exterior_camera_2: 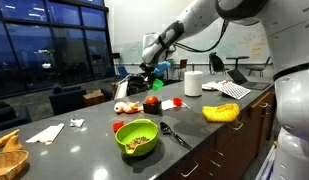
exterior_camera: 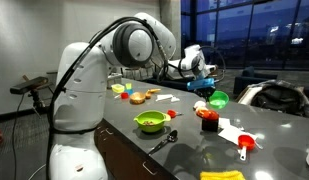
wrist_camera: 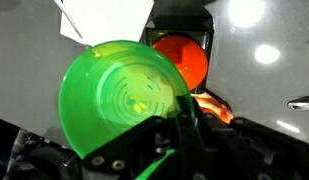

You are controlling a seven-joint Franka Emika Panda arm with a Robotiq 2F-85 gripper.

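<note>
The green bowl (exterior_camera: 219, 99) hangs above the counter, with its rim held in my gripper (exterior_camera: 211, 85), which is shut on it. In the wrist view the round green bowl (wrist_camera: 114, 110) fills the left half, its inside facing the camera and showing no solid contents. My gripper's dark fingers meet its right edge. Below and beside the raised bowl stands a small black box (exterior_camera: 209, 125) with something red in it. From the other side, the bowl (exterior_camera_2: 158, 86) appears just above and right of that box (exterior_camera_2: 152, 108).
A lime-green bowl (exterior_camera_2: 137, 137) stands on the counter, with a black utensil (exterior_camera_2: 177, 132) beside it. A yellow cloth (exterior_camera_2: 222, 113) and a white-handled red measuring cup (exterior_camera: 245, 143) lie nearby. White paper (wrist_camera: 109, 18) and an orange-white item (wrist_camera: 211, 106) flank the box.
</note>
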